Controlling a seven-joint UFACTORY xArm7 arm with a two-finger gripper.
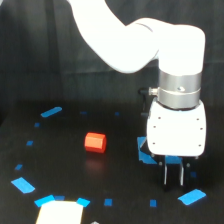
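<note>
An orange-red many-sided block (95,142) sits on the dark table, left of the middle. A pale cream block (60,212) stands at the bottom edge, partly cut off by the frame. To the right of both hangs my white gripper (173,180), pointing down. Its two thin fingers stand apart, with dark table showing between them and nothing held. A clear stretch of table separates the fingers from the orange-red block. How high the fingertips are above the table is hard to tell.
Blue tape marks are scattered over the dark table, among them a strip at the lower right (192,197) and a larger patch partly behind the hand (145,152). A dark curtain (60,60) hangs at the back. The centre table looks clear except for the orange-red block and some tape marks.
</note>
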